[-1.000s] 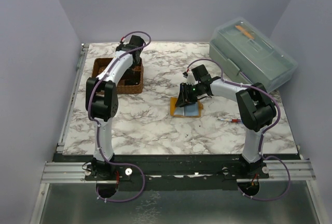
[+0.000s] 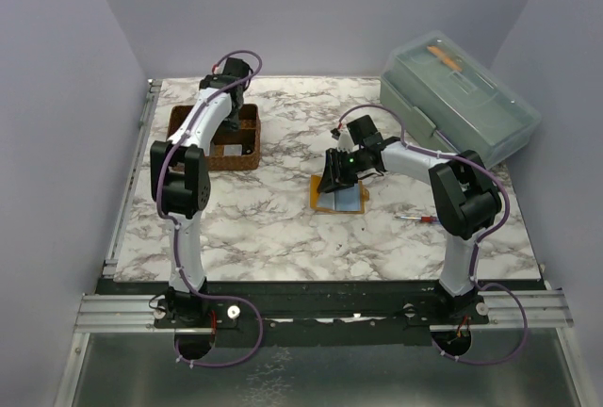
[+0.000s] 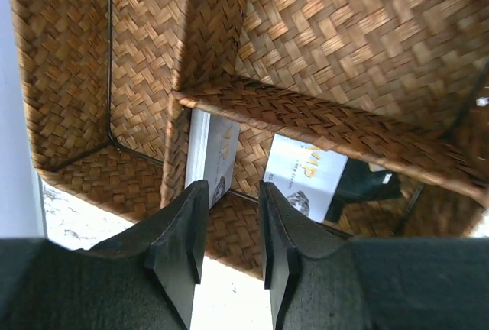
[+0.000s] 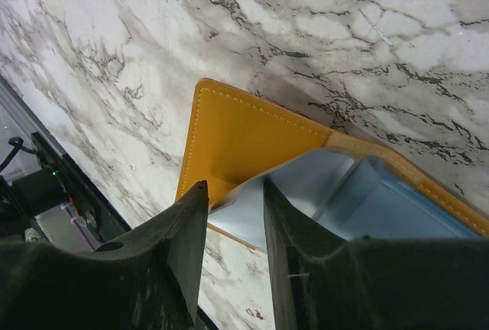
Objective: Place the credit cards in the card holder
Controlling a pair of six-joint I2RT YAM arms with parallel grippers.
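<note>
The woven brown basket (image 3: 306, 116) has several compartments. In one, a white card (image 3: 306, 171) with "VIP" printing lies beside a black card (image 3: 365, 189), and another white card (image 3: 221, 153) leans upright against the divider. Over this compartment my left gripper is partly open, its fingers empty. On the marble table lies the tan card holder (image 4: 248, 139), opened out, with clear bluish pockets (image 4: 386, 204). My right gripper is at its edge, fingers parted around the lifted clear pocket film (image 4: 302, 185); whether they touch it is hard to tell.
At the back right stands a large green box with a translucent lid (image 2: 462, 91). A red and white pen-like item (image 2: 424, 219) lies on the table at right. The marble between basket and card holder is clear.
My left gripper has moved a little left over the compartment with the white card. The right arm and card holder look unmoved.
</note>
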